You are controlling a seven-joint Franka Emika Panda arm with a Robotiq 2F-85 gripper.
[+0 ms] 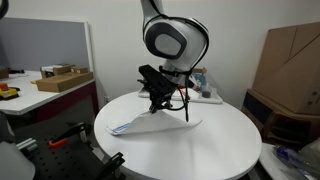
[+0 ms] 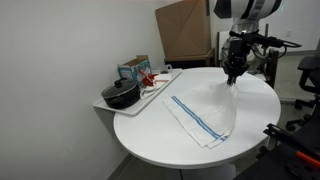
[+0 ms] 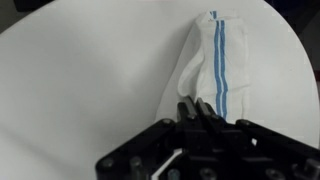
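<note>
A white towel with blue stripes (image 2: 200, 118) lies partly on the round white table, one part pulled up to my gripper (image 2: 233, 80). In the wrist view the towel (image 3: 221, 65) runs from between my fingertips toward the table's rim, its blue stripes facing up. My gripper is shut on the towel. From the first exterior view, the lifted towel (image 1: 155, 123) slopes down from the gripper (image 1: 158, 108) to the left and right. The arm covers part of the cloth there.
A tray (image 2: 150, 92) at the table's back edge carries a black pot (image 2: 121, 94) and several other items. A patterned box (image 2: 134, 69) stands behind it. Much of the white tabletop (image 1: 220, 150) is bare, and its rim is close to the towel.
</note>
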